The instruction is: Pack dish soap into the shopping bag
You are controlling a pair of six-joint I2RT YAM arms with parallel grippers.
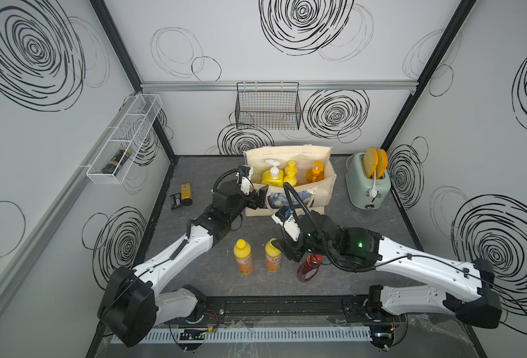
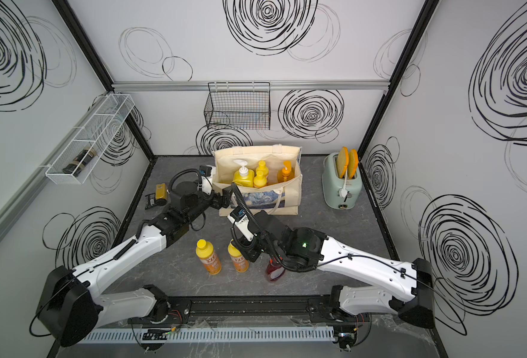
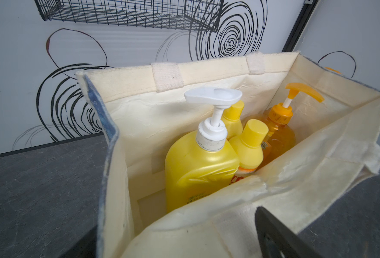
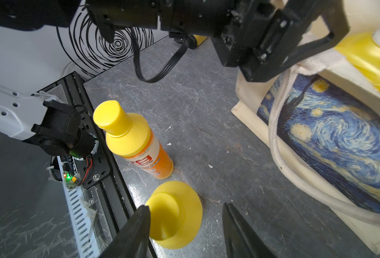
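The cream shopping bag (image 1: 320, 197) stands open at the back; it holds a yellow pump bottle (image 3: 198, 167), two yellow-capped bottles (image 3: 246, 146) and an orange pump bottle (image 3: 280, 129). My left gripper (image 1: 262, 197) is open at the bag's front left, its dark finger (image 3: 278, 234) showing against the front wall. In front of the bag, two yellow-capped orange bottles stand upright, one at the left (image 1: 243, 257), the other (image 1: 273, 260) beside my right gripper. That gripper is open; the nearer bottle's cap appears between its fingers. A red bottle (image 1: 308, 268) is partly hidden under the right arm.
A green toaster (image 1: 367, 185) with orange slices sits at the right. At the far left lies a small yellow and black item (image 1: 185, 194). Wire baskets hang on the back (image 1: 268, 110) and left walls. Free table lies between the bottles and bag.
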